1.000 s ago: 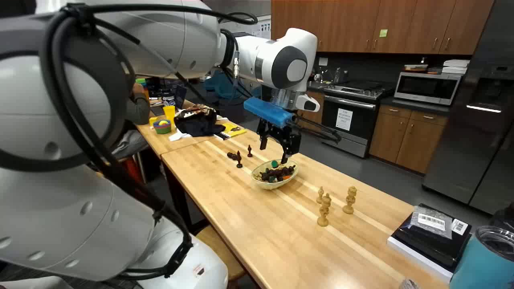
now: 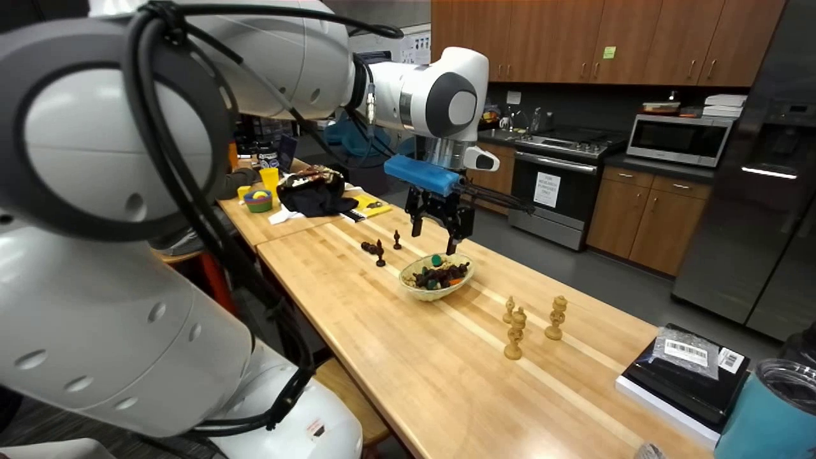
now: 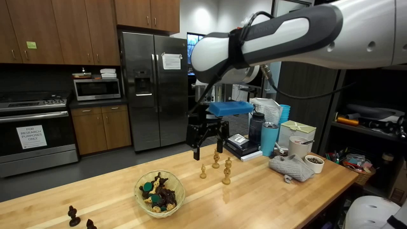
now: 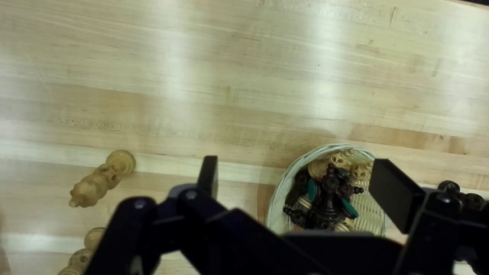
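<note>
Above the table, near the wicker basket [image 3: 179,190], my gripper [image 3: 208,152] stands open with nothing between its fingers. The wrist view shows the two fingertips [image 4: 209,176] wide apart, the basket lying partly in the gap beneath them. Dark and pale chess pieces [image 4: 327,197], some with green bases, fill the basket in a jumble. Three pale chess pieces stand upright on the table: a small one [image 3: 203,171], a taller one [image 3: 227,172] and a third piece [image 3: 216,159]. On the basket's other side are dark pieces, one upright [image 2: 380,254], one further back [image 2: 397,240] and a dark clump [image 2: 368,247].
A black box [image 3: 241,145], a blue tumbler [image 3: 269,139], a grey cloth [image 3: 292,167] and a small white bowl [image 3: 314,164] crowd one end of the table. Toward the other end lie a black bag [image 2: 313,191] and a coloured bowl [image 2: 258,201]. Bare wood surrounds the basket.
In exterior view 1 the gripper has shifted slightly left and up, and the arm's near links have swung right. Basket and chess pieces have stayed put.
</note>
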